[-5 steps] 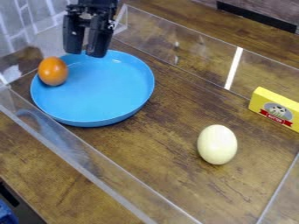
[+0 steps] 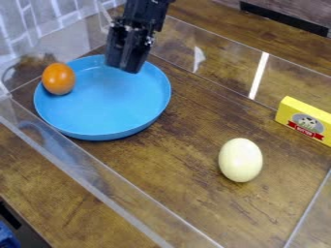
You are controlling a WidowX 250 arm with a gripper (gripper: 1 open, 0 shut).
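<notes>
A blue plate lies at the left of the camera view, with an orange egg-shaped object on its left edge. My black gripper hangs over the back of the plate, to the right of the orange object and apart from it. Whether its fingers are open or shut is unclear.
A white egg rests on the wooden surface at the lower right. A yellow box lies at the right edge. Clear plastic walls edge the workspace; the middle of the wood is free.
My gripper has moved to the right across the back of the plate. The plate, the orange object, the egg and the box have not moved.
</notes>
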